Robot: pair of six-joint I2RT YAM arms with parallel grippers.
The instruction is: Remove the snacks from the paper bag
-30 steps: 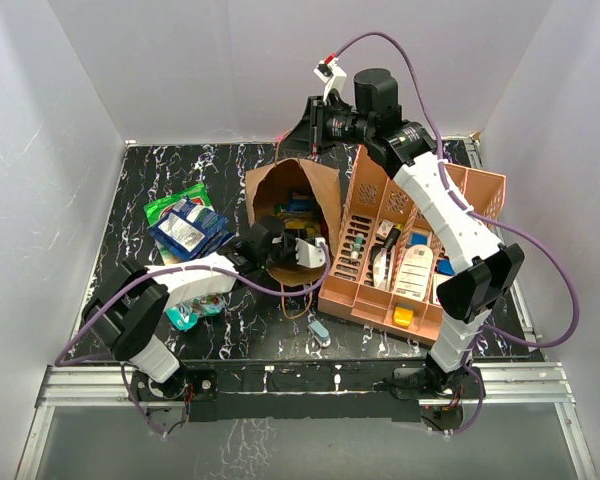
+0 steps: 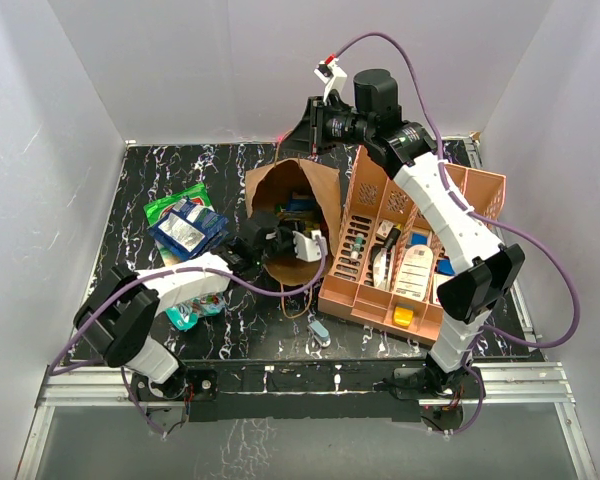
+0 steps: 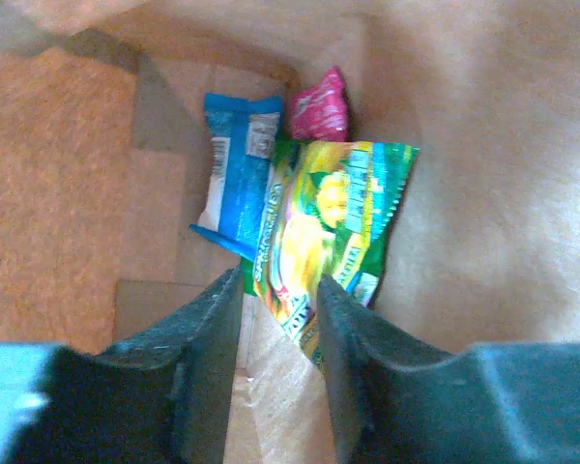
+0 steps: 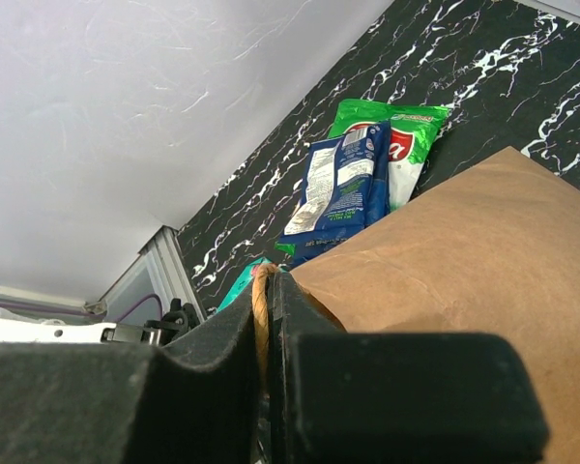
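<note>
The brown paper bag (image 2: 325,185) stands open at mid-table. Inside it, in the left wrist view, lie a yellow-green snack pack (image 3: 319,208), a blue pack (image 3: 242,179) with white label patches and a small pink pack (image 3: 321,106). Over the near end of the yellow-green pack, my left gripper is open, its fingers apart. From above, the left arm reaches into the bag mouth and hides part of the contents. My right gripper is shut on the bag's twisted paper handle (image 4: 261,314) at the bag's back edge.
Left of the bag are a blue pack (image 2: 187,228), a green pack (image 2: 170,203) and a teal pack (image 2: 183,318). A pink organizer box (image 2: 380,308) with small goods stands close on the right. One small grey-blue item (image 2: 320,333) lies in front.
My left arm has drawn back slightly to the left. The right arm has stayed still.
</note>
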